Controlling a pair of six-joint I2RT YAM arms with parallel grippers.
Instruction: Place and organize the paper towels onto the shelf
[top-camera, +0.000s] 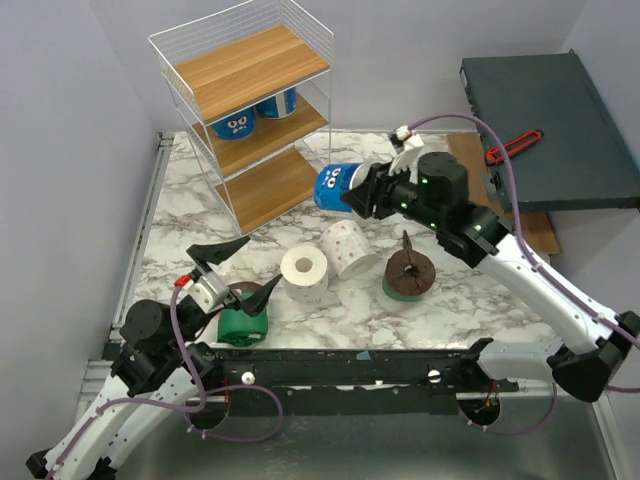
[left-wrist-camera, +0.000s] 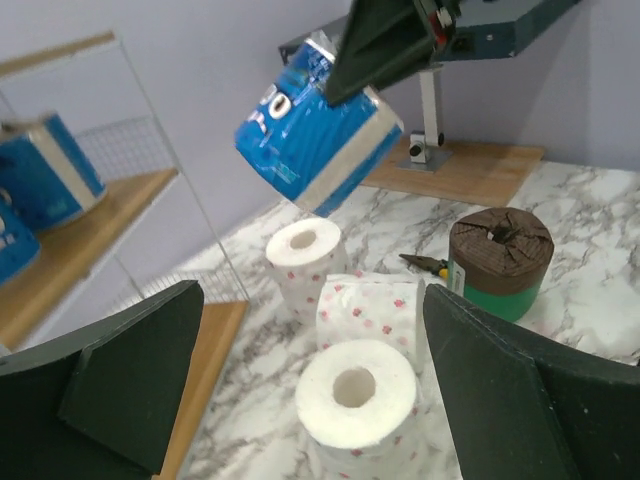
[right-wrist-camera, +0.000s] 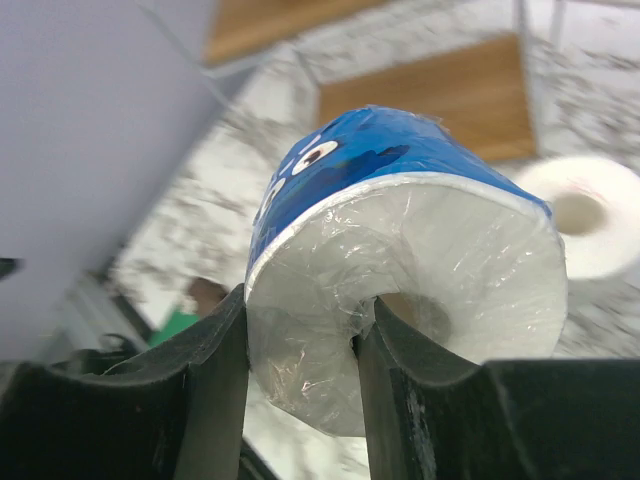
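Observation:
My right gripper (top-camera: 370, 200) is shut on a blue-wrapped roll (top-camera: 335, 185), gripping the white end facing it in the right wrist view; the roll hangs tilted right of the wire shelf's lower board (top-camera: 262, 190). More blue rolls (top-camera: 236, 124) sit on the middle board (top-camera: 240, 148). My left gripper (top-camera: 255, 272) is open and empty, above a green-wrapped roll (top-camera: 243, 325). Several white rolls stand or lie on the marble, including an upright one (top-camera: 303, 267) and a lying one (top-camera: 348, 247); a brown-and-green roll (top-camera: 410, 280) stands at their right.
A dark raised platform (top-camera: 550, 110) with a red cutter (top-camera: 513, 146) occupies the back right, over a wooden board (top-camera: 537, 232). Bare marble (top-camera: 175, 220) lies left of the shelf and at the front right.

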